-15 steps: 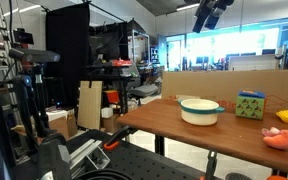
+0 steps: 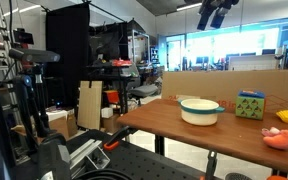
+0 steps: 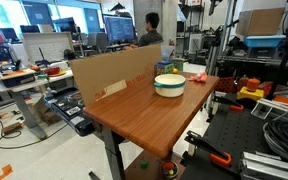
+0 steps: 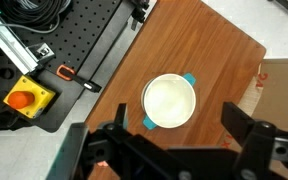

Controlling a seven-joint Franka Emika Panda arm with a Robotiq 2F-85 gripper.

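Note:
A white round bowl [image 2: 200, 111] with a teal band stands upright on the wooden table [image 2: 162, 121]. From above, in the wrist view, the bowl [image 4: 169, 101] looks empty, and teal patches [image 4: 189, 78] show at two sides of its rim. High over the table hangs my gripper, its two dark fingers wide apart at the lower left and right of the wrist view. Nothing is between them; it is open and well clear of the bowl. In exterior view 1 only part of the arm [image 2: 215, 14] shows, at the top.
A blue-and-green block [image 2: 249, 105] stands behind the bowl, with a yellow object [image 2: 287, 117] to its right. A pink object [image 2: 278, 138] lies near the right front. Cardboard panels [image 3: 117, 77] edge the table; its near end is bare in exterior view 2.
The arm has shifted slightly to the right at the top of exterior view 1. The bowl and the other objects on the table have not moved.

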